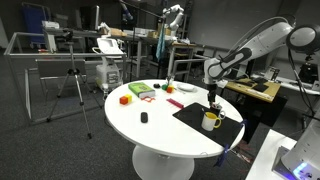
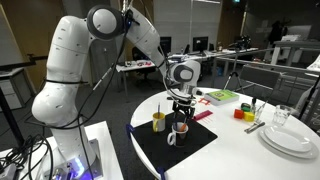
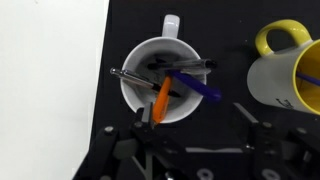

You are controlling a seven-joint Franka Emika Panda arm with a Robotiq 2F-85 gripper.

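Note:
A white mug (image 3: 132, 92) holding several pens stands on the black mat (image 2: 205, 137). In the wrist view an orange pen (image 3: 162, 101) and a purple pen (image 3: 197, 86) cross inside it, beside clear-barrelled pens. My gripper (image 2: 181, 108) points down just above this mug in exterior view 2. Its fingers (image 3: 140, 131) show apart at the lower part of the wrist view, the orange pen's end close to the left one. Whether either finger touches a pen is unclear. A white mug with a yellow handle and inside (image 3: 275, 80) stands to the right there, a blue pen in it.
A red object (image 2: 205, 115) lies behind the mat. On the round white table (image 1: 150, 125) are also a black object (image 1: 144, 117), a green book (image 1: 139, 88) and coloured blocks (image 1: 125, 100). White plates (image 2: 285, 140) and a glass (image 2: 281, 114) stand at one side.

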